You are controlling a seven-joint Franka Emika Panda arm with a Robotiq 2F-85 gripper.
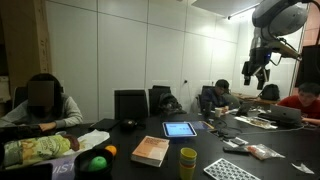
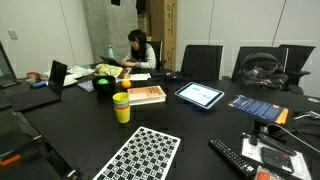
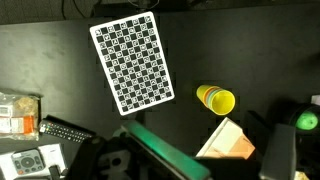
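Note:
My gripper (image 1: 257, 76) hangs open, high above the right part of the table in exterior view 1, well clear of everything on it. Stacked yellow cups (image 2: 122, 108) stand upright near the middle; the wrist view shows the top cup (image 3: 222, 102) from above. Beside them lies a black-and-white checkered board (image 3: 132, 62). An orange-and-white book (image 1: 151, 150) rests behind the cups. To its left is a black bowl (image 1: 96, 164) with something green inside, and a small orange object (image 1: 111, 149) sits close by. Nothing shows between my fingers.
A lit tablet (image 2: 199, 95) lies toward the back. On the other side are a black remote control (image 3: 66, 129), a plastic packet (image 3: 18, 116) and cables. People sit around the far edges. Bare dark tabletop (image 2: 180, 130) surrounds the board and cups.

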